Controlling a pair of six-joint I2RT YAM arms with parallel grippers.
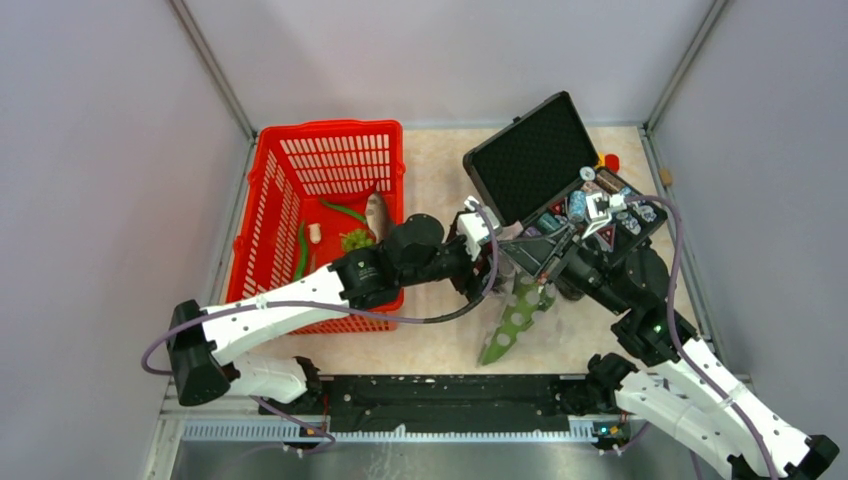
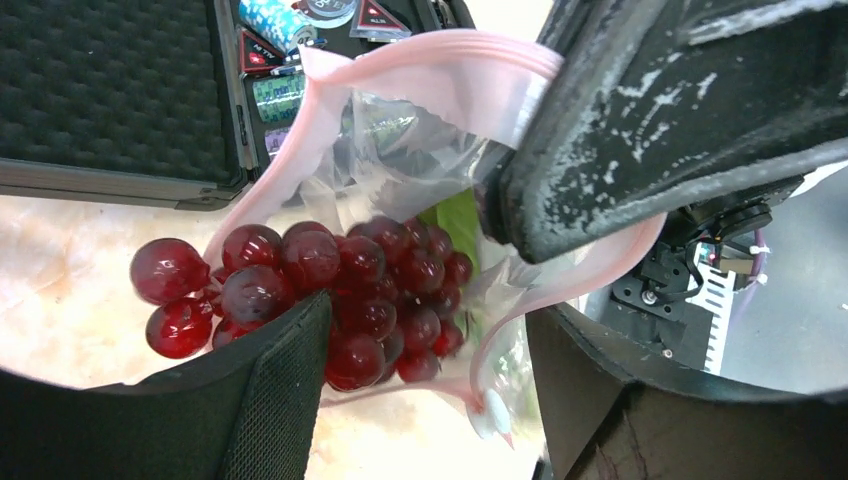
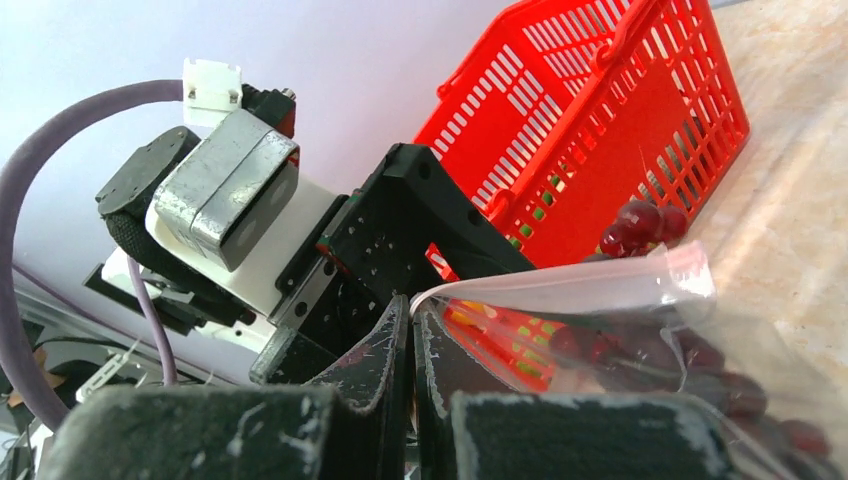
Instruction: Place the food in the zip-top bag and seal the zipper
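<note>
A clear zip bag with a pink rim (image 2: pixel 430 48) gapes toward my left gripper in the left wrist view. The bunch of red grapes (image 2: pixel 365 265) lies partly in its mouth, with a few grapes hanging out over the left rim. My left gripper is open at the mouth, its fingers apart and the grapes beyond them. In the right wrist view my right gripper is shut on the bag's pink edge. Some grapes (image 3: pixel 640 228) show above the rim there, others through the clear film. Clear dotted film (image 1: pixel 515 320) with a long green thing inside hangs below the grippers in the top view.
A red basket (image 1: pixel 268 215) with green grapes (image 1: pixel 357 239), a fish (image 1: pixel 377 214) and green peppers stands on the left. An open black case (image 1: pixel 530 160) of poker chips lies behind the bag. Bare table (image 1: pixel 440 165) shows between basket and case.
</note>
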